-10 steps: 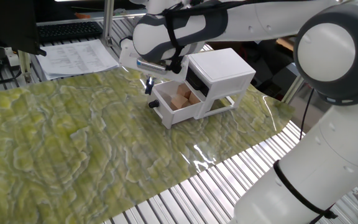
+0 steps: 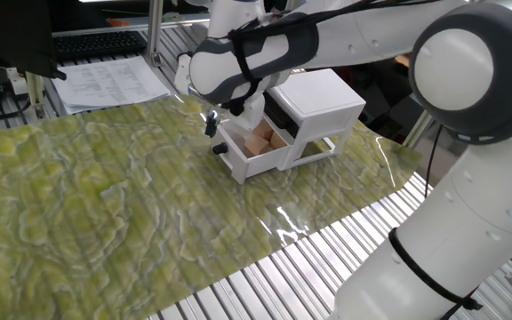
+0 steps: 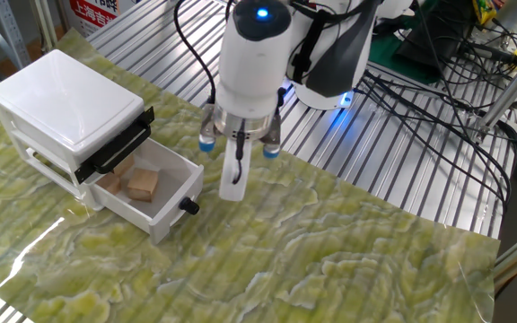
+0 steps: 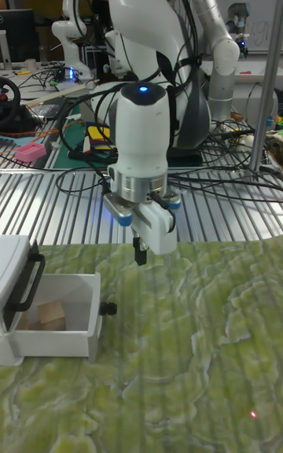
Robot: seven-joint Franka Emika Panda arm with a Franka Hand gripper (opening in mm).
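Note:
A small white drawer cabinet [image 2: 320, 92] stands on the green marbled sheet, its lower drawer [image 3: 179, 195] pulled out toward the knob side. Several wooden blocks [image 3: 143, 185] lie inside, near the cabinet end. A round black knob [image 4: 108, 309] sits on the drawer's front. In exterior view 3, my gripper [image 4: 140, 252] hangs above the sheet, beyond the drawer front and toward the robot base, apart from the knob. Its dark fingers [image 2: 212, 125] show as one narrow shape, so the gap between them cannot be judged. No held object shows.
The upper drawer's black handle [image 3: 119, 148] juts out over the open drawer. Papers [image 2: 112, 84] and a keyboard [image 2: 99, 43] lie beyond the sheet. Much of the green sheet [image 3: 330, 242] is clear; slatted metal table [image 3: 402, 184] borders it.
In exterior view 1, the gripper's white body and wrist have turned and shifted slightly, while the dark fingers stay in nearly the same place. Cabinet, drawer and blocks have not moved.

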